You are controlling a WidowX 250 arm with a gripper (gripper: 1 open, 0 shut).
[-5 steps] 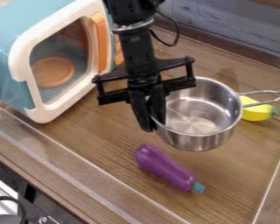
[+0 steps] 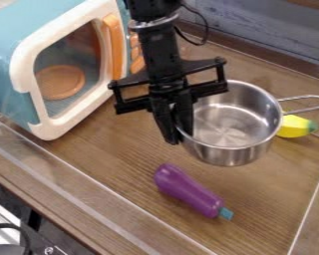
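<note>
My black gripper (image 2: 174, 125) is at the left rim of a steel pot (image 2: 235, 134), its fingertips at the pot's wall; whether they are closed on it is hard to tell. The pot's handle points right. A purple eggplant (image 2: 189, 190) with a teal tip lies on the wooden counter in front of the pot. A yellow toy fruit or vegetable (image 2: 293, 127) lies behind the pot at the right, partly hidden.
A blue and white toy microwave (image 2: 49, 120) with an open front stands at the left. The counter (image 2: 123, 169) is clear between it and the eggplant. A stove edge shows at the bottom left.
The pot and my gripper have shifted slightly; compared with a second ago, the pot and its handle sit a little higher in view and farther right.
</note>
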